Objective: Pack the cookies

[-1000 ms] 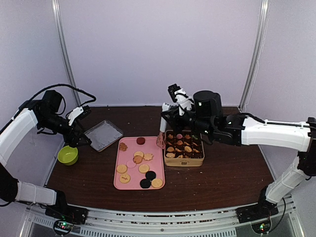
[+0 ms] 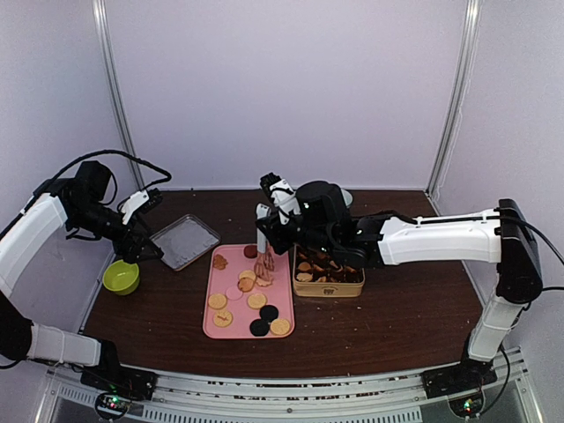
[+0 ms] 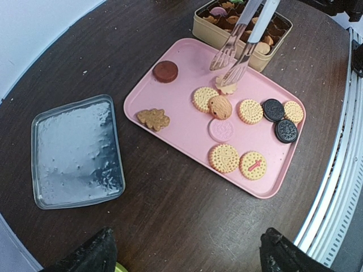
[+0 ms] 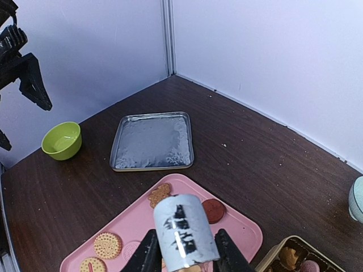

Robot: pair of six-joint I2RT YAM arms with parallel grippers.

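A pink tray point(image 2: 247, 322) holds assorted cookies, among them black ones point(image 3: 286, 131), round cream ones point(image 3: 224, 158) and a brown disc point(image 3: 165, 72). My right gripper is shut on white-handled tongs point(image 4: 181, 226), whose slotted heads point(image 3: 235, 71) hang over a flower-shaped cookie point(image 3: 228, 89) near the tray's middle; whether they touch it I cannot tell. A divided box point(image 2: 328, 289) of cookies stands right of the tray. My left gripper point(image 2: 139, 248) hangs open above the table's left side, with nothing between its fingers.
An empty metal tray point(image 2: 185, 241) lies behind left, a green bowl point(image 2: 121, 278) at the left edge. A pale cup point(image 4: 356, 198) stands at the back behind the box. The table's front right is clear.
My right gripper has moved left and down with the tongs, from by the box's edge to over the pink tray's middle. The left arm has stayed still.
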